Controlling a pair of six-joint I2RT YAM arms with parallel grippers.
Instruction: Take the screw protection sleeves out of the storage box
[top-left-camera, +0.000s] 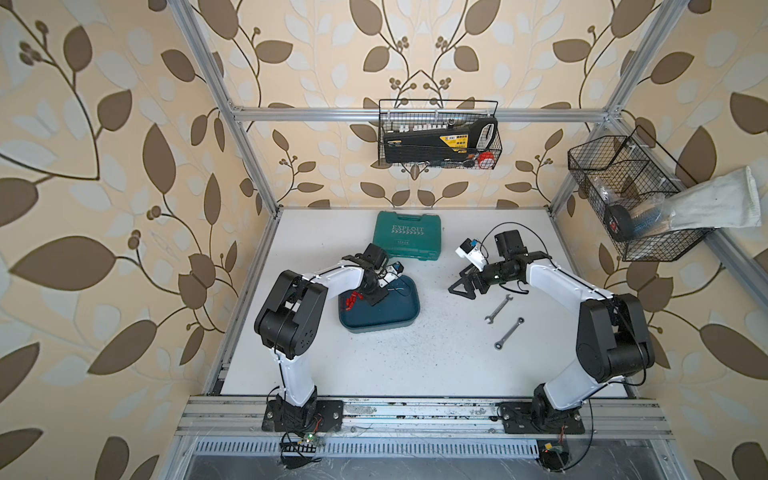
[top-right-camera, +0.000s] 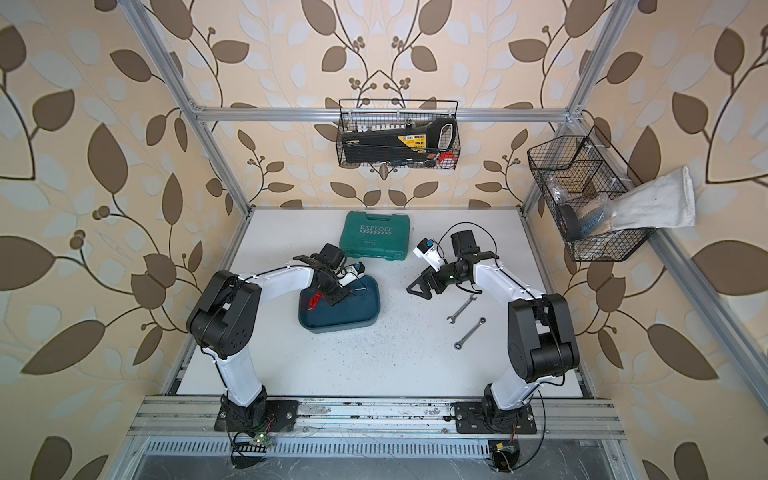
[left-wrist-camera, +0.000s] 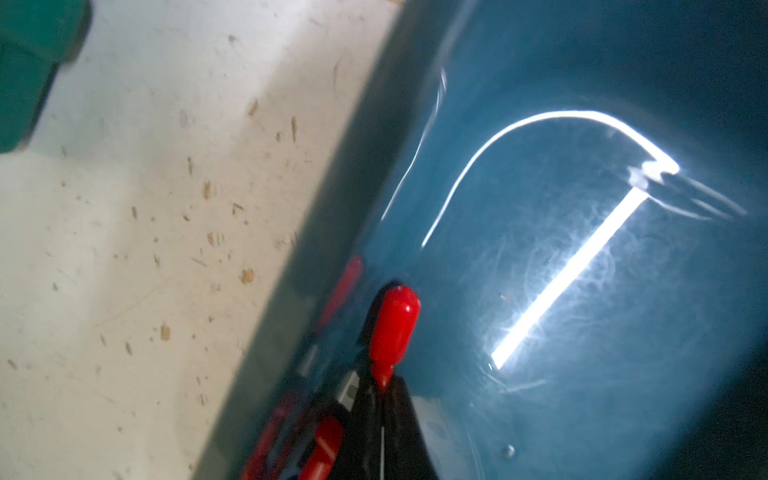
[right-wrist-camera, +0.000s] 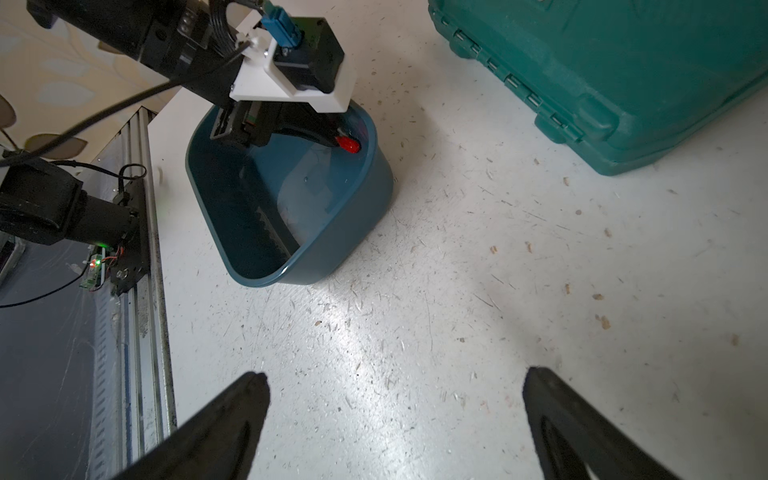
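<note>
The blue storage box (top-left-camera: 380, 326) stands on the table at left centre. Inside it, close to one wall, my left gripper is shut on a red screw protection sleeve (left-wrist-camera: 395, 324), whose rounded end sticks out past the fingertips. More red sleeves (left-wrist-camera: 321, 449) lie beside that gripper on the box floor, partly hidden by it. In the top left view they show as a red patch (top-left-camera: 353, 299) by the left arm. My right gripper is open and empty over the table, right of the box, its fingers wide apart.
A green tool case (top-left-camera: 408, 235) lies behind the box. Two wrenches lie on the right of the table, an upper wrench (top-left-camera: 499, 309) and a lower wrench (top-left-camera: 509, 333). Bare table (top-left-camera: 436, 344) stretches between the box and the wrenches.
</note>
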